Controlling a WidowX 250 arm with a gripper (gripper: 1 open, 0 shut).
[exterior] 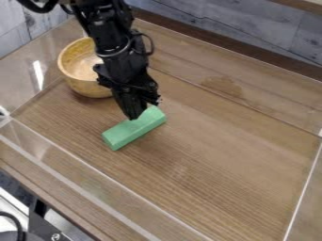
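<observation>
My black gripper (126, 105) reaches down from the top of the view, its tip at the upper end of a green rectangular block (135, 128) lying on the wooden table. The gripper looks shut; whether it touches the block I cannot tell. A tan bowl (79, 66) sits at the upper left, partly behind the arm.
The wooden table (227, 160) is clear to the right and in the front. A light edge borders it on the left, with dark cables (10, 226) beyond at the lower left, and a raised border runs along the top right.
</observation>
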